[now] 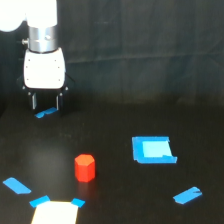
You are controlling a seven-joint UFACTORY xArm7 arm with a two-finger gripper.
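A red hexagonal block [84,168] stands on the black tabletop, left of centre and toward the front. The white arm comes down at the upper left, and its gripper [45,100] hangs over the back left of the table, fingers spread apart with nothing seen between them. It is apart from the red block, behind it and to the left.
Right of the block lies a pale square edged in blue tape [156,149]. A cream square [55,213] with blue tape lies at the front left edge. Small blue tape strips mark the tabletop. The middle and back right are clear.
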